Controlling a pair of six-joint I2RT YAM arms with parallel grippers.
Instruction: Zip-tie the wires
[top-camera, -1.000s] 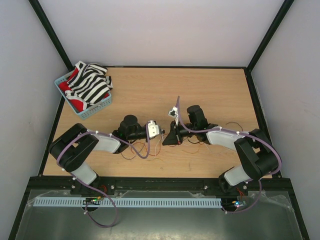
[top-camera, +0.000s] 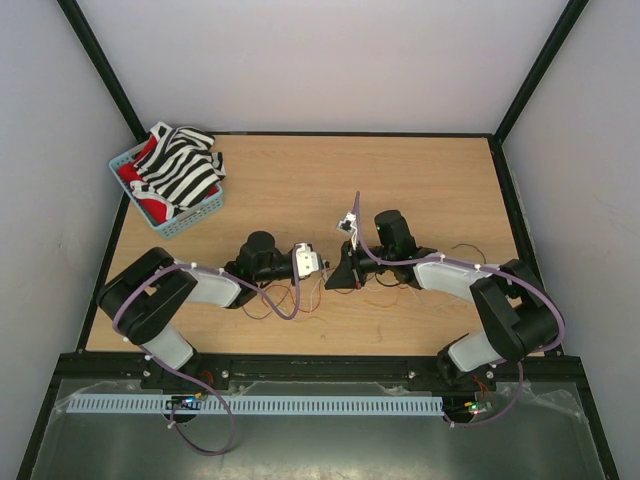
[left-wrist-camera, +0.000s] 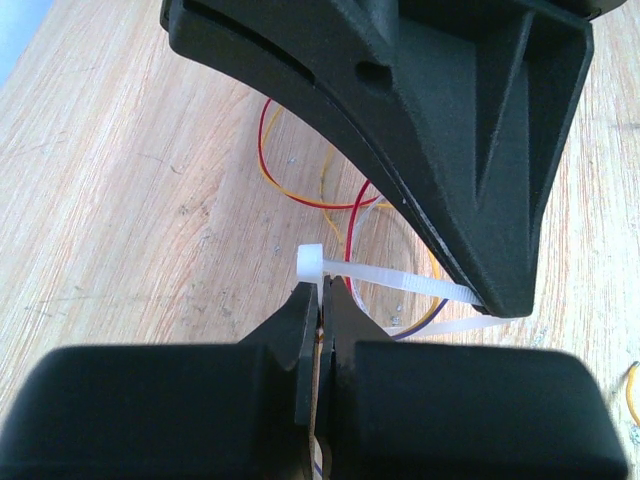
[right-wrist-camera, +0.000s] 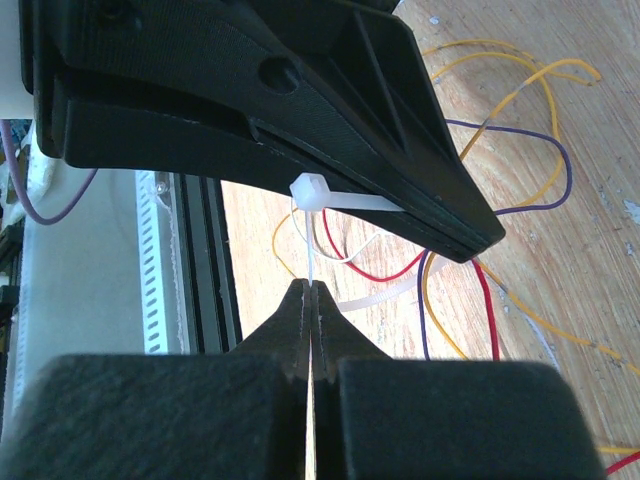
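My left gripper (top-camera: 322, 266) and right gripper (top-camera: 336, 276) meet close together over loose red, yellow, purple and white wires (right-wrist-camera: 486, 310) on the wooden table. Both are shut. A white zip tie runs between them: in the left wrist view its head (left-wrist-camera: 309, 262) sits just above my left fingertips and its strap (left-wrist-camera: 400, 280) reaches to the other gripper's finger. In the right wrist view a thin white strip (right-wrist-camera: 310, 245) drops from the head (right-wrist-camera: 312, 192) to my right fingertips. The wires lie partly hidden under the grippers.
A blue basket (top-camera: 193, 221) of striped and red cloth stands at the back left. The table (top-camera: 340, 175) is otherwise clear at the back. The front frame edge (top-camera: 320, 366) runs close behind both arm bases.
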